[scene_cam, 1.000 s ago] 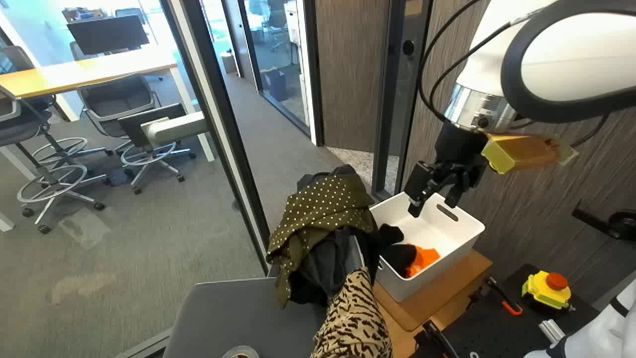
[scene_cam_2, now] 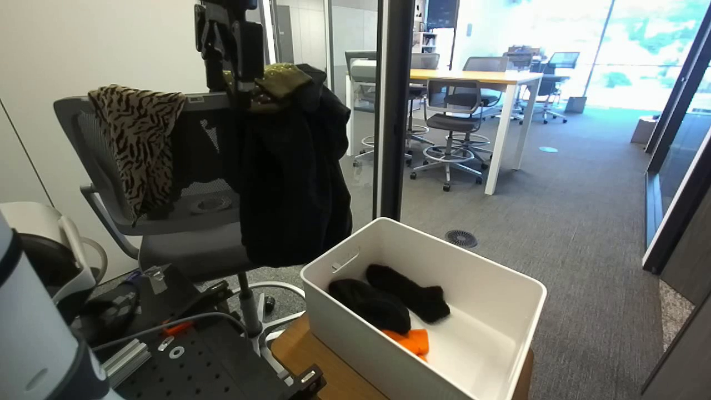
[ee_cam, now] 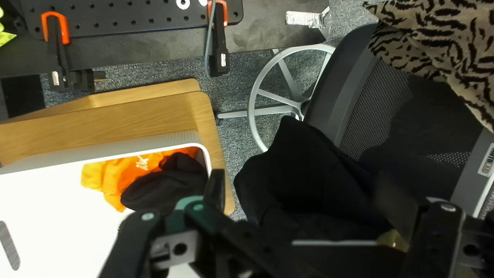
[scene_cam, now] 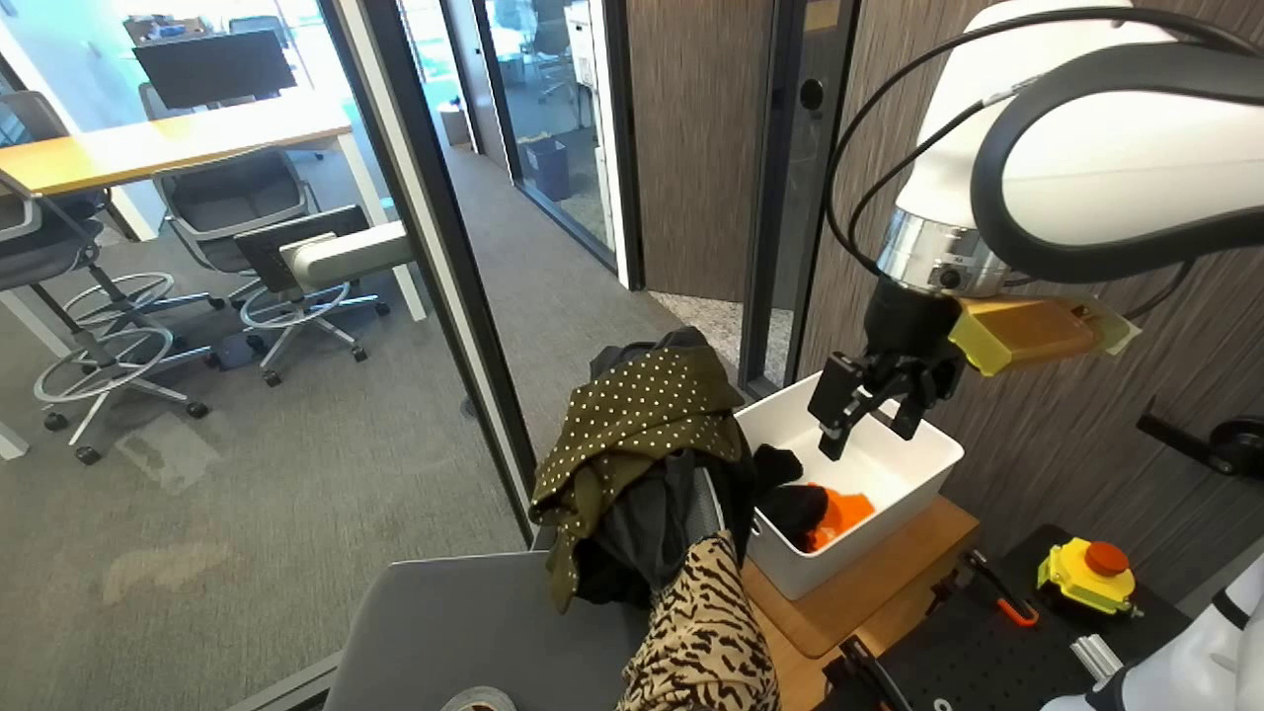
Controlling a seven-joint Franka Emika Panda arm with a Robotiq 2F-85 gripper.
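Note:
My gripper [scene_cam: 871,436] hangs fingers-down in front of the white bin [scene_cam: 942,456] in exterior view 1. Its fingers stand well apart in the wrist view, and no object shows held between them. Inside the bin lie dark cloth pieces [scene_cam_2: 407,293] and an orange cloth [scene_cam_2: 414,341], bunched at one end. A dotted olive cloth [scene_cam: 652,397] and black garments [scene_cam_2: 293,193] drape over the chair back. Beside them hangs a tiger-striped cloth [scene_cam_2: 136,136]. In exterior view 2 the gripper appears in front of the olive cloth; contact cannot be judged there.
The bin rests on a wooden stand [scene_cam: 818,622] beside the grey chair [scene_cam: 474,628]. A black perforated table [scene_cam_2: 206,370] carries clamps and a yellow box with a red button [scene_cam: 1096,569]. A glass partition stands behind the chair. Much of the bin floor is bare.
The arm has come down a little, bringing my gripper lower in front of the bin. Its fingers remain apart. The bin and the cloths look unmoved.

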